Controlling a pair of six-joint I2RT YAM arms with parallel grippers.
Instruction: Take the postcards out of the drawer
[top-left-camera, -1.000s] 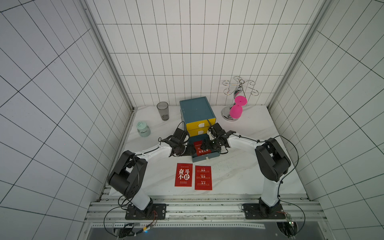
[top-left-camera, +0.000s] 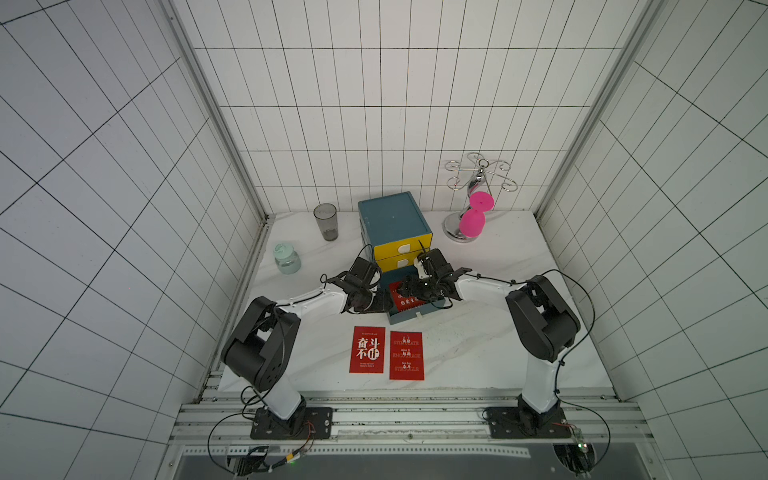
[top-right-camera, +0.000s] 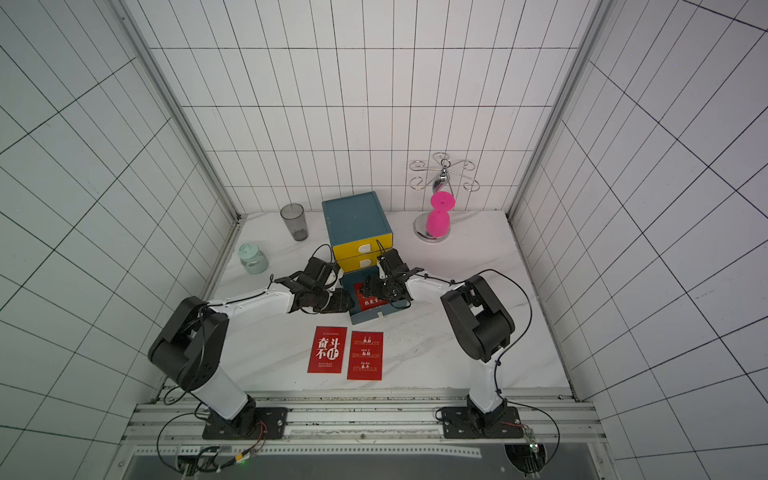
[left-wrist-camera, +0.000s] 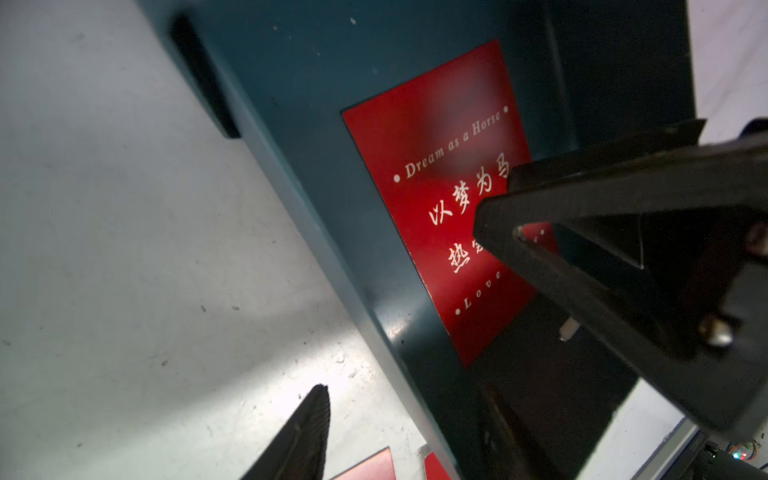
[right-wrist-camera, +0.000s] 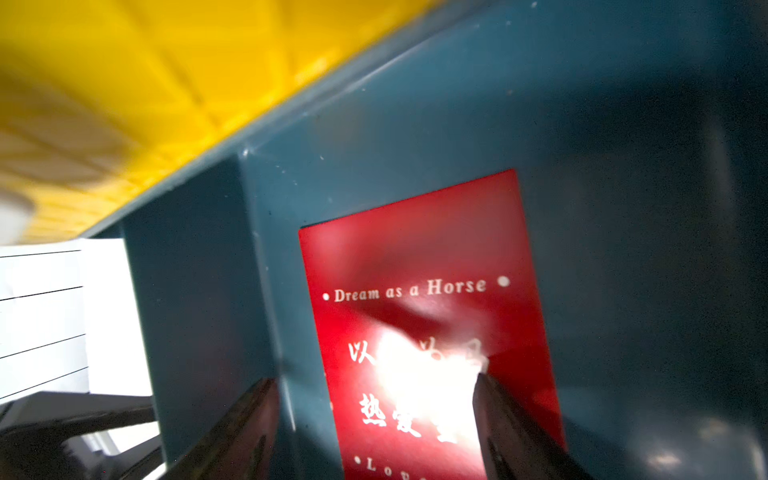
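Observation:
A red postcard (left-wrist-camera: 436, 192) with white lettering lies flat on the floor of the pulled-out blue drawer (top-left-camera: 404, 316). My left gripper stands part open at the drawer's left wall, one finger outside and the other inside; a gap shows beside the wall. Over the same card, my right gripper is open, its two fingers apart and nothing held between them. In the left wrist view the black right gripper covers part of the lettering. Two more postcards, one with large characters (top-left-camera: 367, 349) and one with smaller text (top-left-camera: 406, 356), lie flat on the table in front.
Behind the drawer stands the blue-and-yellow cabinet (top-left-camera: 392, 216). A grey glass (top-left-camera: 326, 224) and a pale green jar (top-left-camera: 286, 258) are at back left. A metal stand (top-left-camera: 461, 227) with a pink item (top-left-camera: 473, 223) is at back right. Bare table lies front right.
The open drawer has shifted slightly to the right, and my left gripper has moved a little right with it. My right arm is slightly lower in the view. The table postcards have not moved.

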